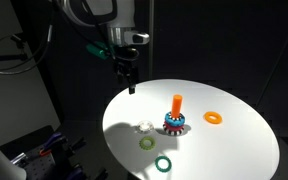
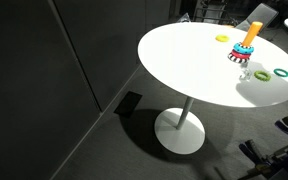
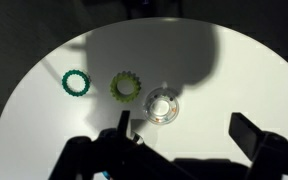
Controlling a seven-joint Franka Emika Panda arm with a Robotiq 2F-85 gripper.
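Observation:
High over the left part of the round white table, my gripper point(image 1: 129, 86) hangs in exterior view 1. In the wrist view its two fingers stand wide apart, with nothing held. An orange post point(image 1: 177, 104) rises from a stacking toy, with a blue ring point(image 1: 174, 118) and a red, black and white ring point(image 1: 174, 128) around its lower part. Loose on the table lie a clear ring point(image 3: 162, 105), an olive-green ring point(image 3: 125, 87), a teal ring point(image 3: 76, 82) and an orange ring point(image 1: 213, 117). The toy is mostly hidden behind the gripper in the wrist view.
The round table point(image 2: 189, 62) stands on one central leg over a dark floor. Its far right and far left parts are bare. A dark panel wall stands behind it.

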